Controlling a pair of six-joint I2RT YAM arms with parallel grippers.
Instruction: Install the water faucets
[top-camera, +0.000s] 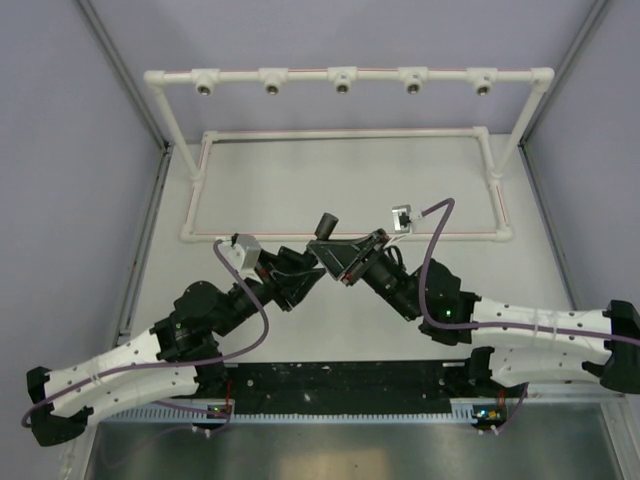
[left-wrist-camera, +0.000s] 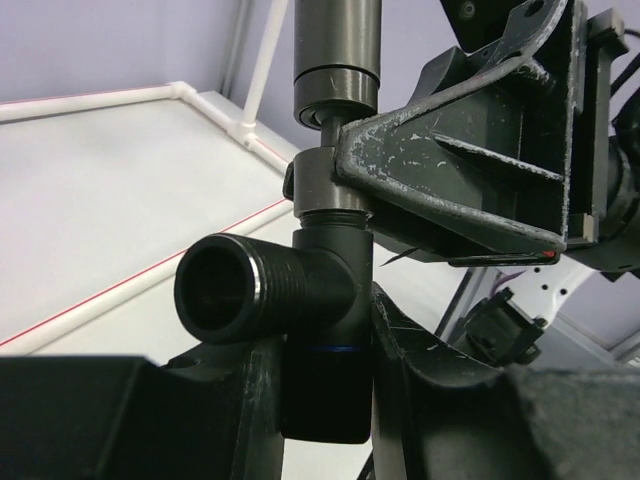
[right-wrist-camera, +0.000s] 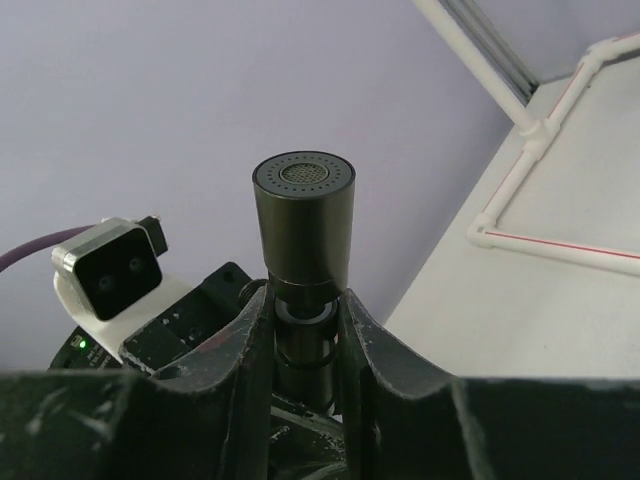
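Observation:
A dark grey faucet (top-camera: 326, 226) is held between both grippers in the middle of the top view. In the left wrist view, my left gripper is shut on the lower end of the faucet's black body (left-wrist-camera: 335, 270); its threaded side inlet (left-wrist-camera: 275, 285) sticks out to the left. Higher up, my right gripper is shut around the faucet's narrow neck. Above its fingers, the cylindrical spout head (right-wrist-camera: 303, 225) stands upright in the right wrist view, with its perforated end on top. Much of the neck is hidden behind the fingers.
Behind the arms stands a white pipe frame (top-camera: 340, 134). Its raised top pipe (top-camera: 307, 76) carries several tees with open sockets, and I see no faucet on them. The white floor inside the frame is bare. Grey walls close in both sides.

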